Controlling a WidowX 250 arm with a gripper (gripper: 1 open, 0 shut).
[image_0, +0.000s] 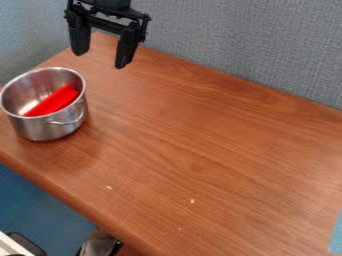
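My black gripper hangs at the top left over the back corner of the table, its two fingers spread apart with nothing visible between them. A steel pot stands at the table's left edge, below and left of the gripper. Inside the pot lies a long red object, tilted along a diagonal.
The wooden table is bare across its middle and right. Grey padded walls border the back and left. Some dark and light equipment sits off the table at the bottom left.
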